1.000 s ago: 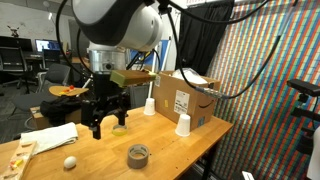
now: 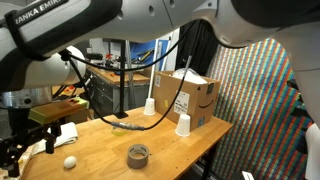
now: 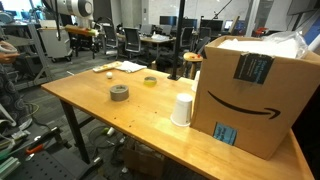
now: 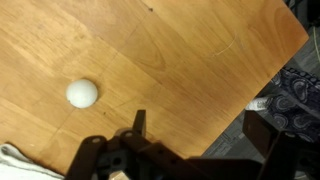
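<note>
In the exterior view 1, my gripper [image 2: 32,158] hangs over the left end of the wooden table, left of a small white ball [image 2: 70,162]. The wrist view has its dark fingers wide apart with only bare wood between them, so the gripper is open and empty. That same ball [image 4: 82,93] lies outside the fingers, to the upper left of the left finger. A grey tape roll [image 2: 138,156] lies flat farther right on the table; in the exterior view 2 the roll [image 3: 119,92] has clear wood around it.
A large cardboard box [image 3: 245,90] fills the table's far end, two white cups beside it. A yellow roll [image 3: 150,81] lies near the back edge. White cloth [image 2: 66,134] is at the left. The middle of the table is largely clear.
My arm has swung left and lower in the exterior view 1, from above the table near the ball to its left side. Ball, rolls and cups have stayed put.
</note>
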